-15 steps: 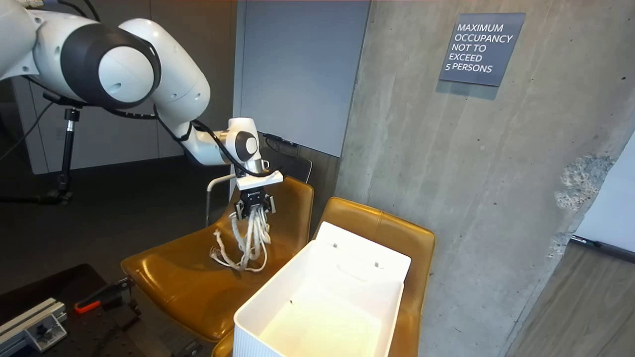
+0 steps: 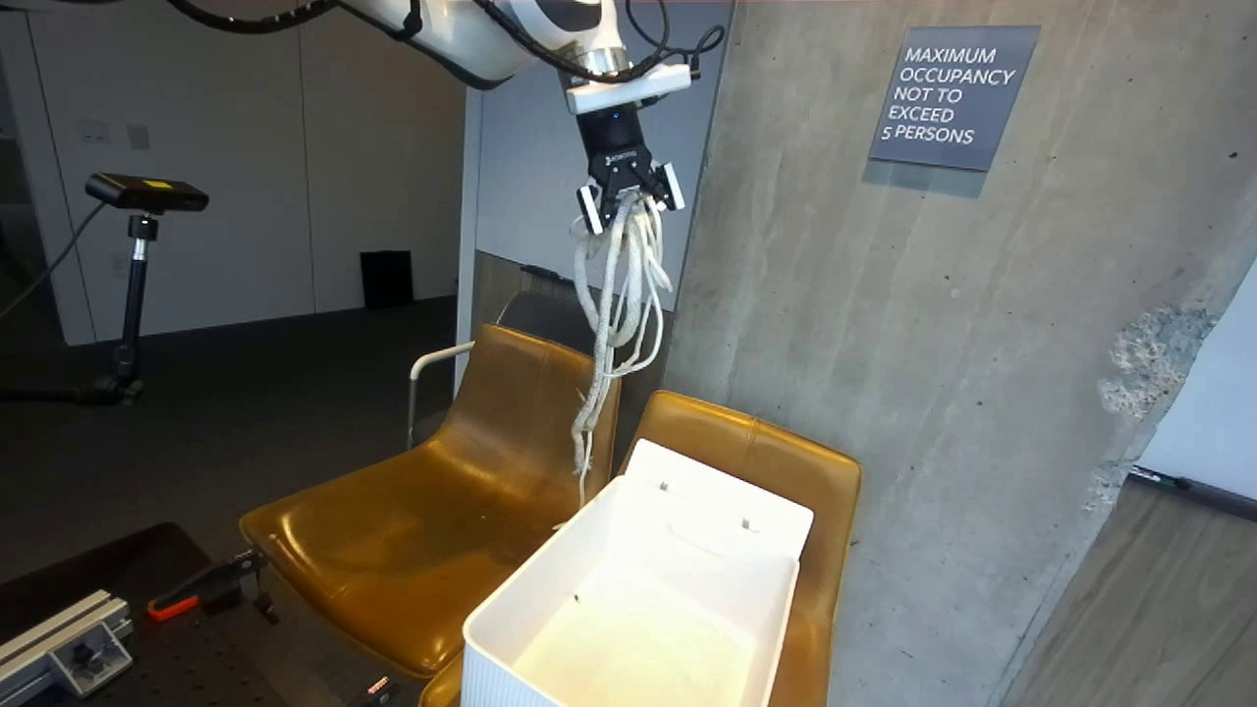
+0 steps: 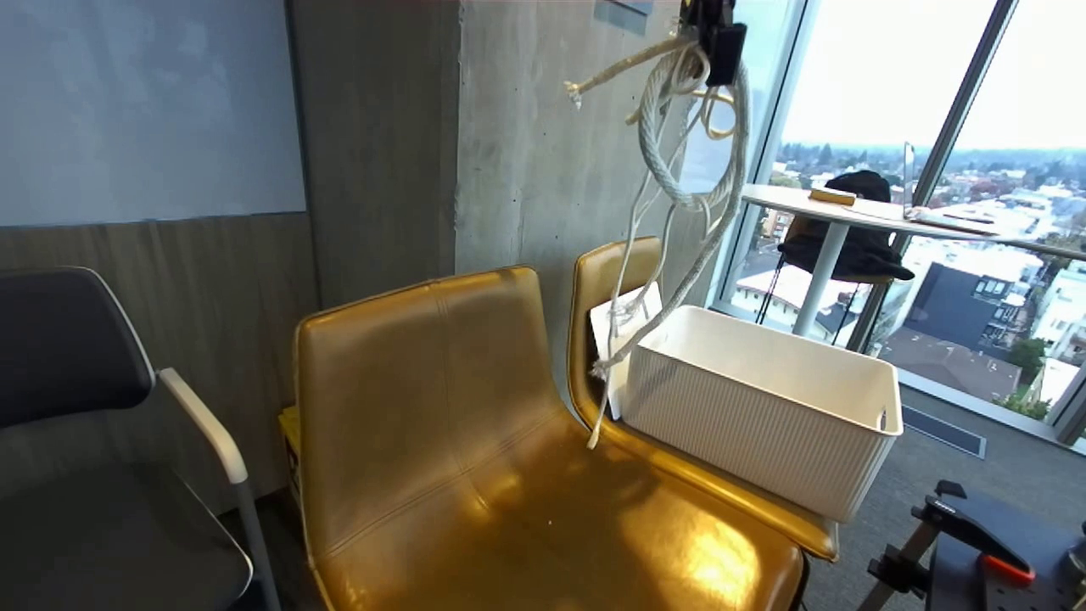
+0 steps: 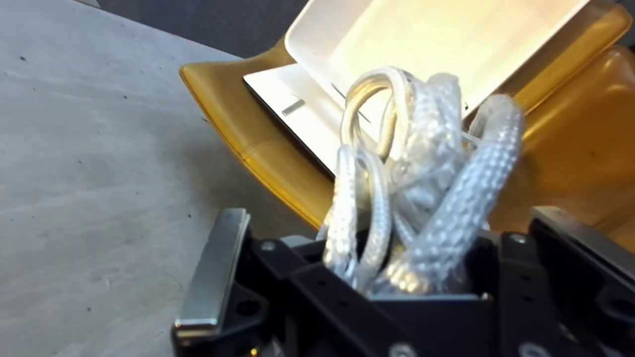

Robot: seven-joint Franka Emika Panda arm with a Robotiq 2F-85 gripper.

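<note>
A tangled bundle of white rope [image 2: 616, 318] hangs from my gripper [image 2: 632, 202], which is shut on it high above the chairs. Seen close in the wrist view, thick and thin strands of the rope [image 4: 470, 190] loop between the finger parts and hide much of the middle of the fingers. Exterior view 2 shows long loose ends of the rope [image 3: 672, 295] dangling at the near left end of the white box [image 3: 753, 417]. That box [image 2: 501, 601] is open-topped and looks empty inside. The rope is outside it.
The box rests on the right tan chair [image 2: 766, 448], a white panel standing at its back end. Beside it the left tan chair [image 2: 389, 518] has a bare seat. A concrete wall [image 2: 943, 353] rises behind; a dark bench with tools [image 2: 212, 583] is low at left.
My gripper has risen and moved right, from low over the left chair's seat to high near the wall. The rope bundle has come up with it and now hangs stretched out.
</note>
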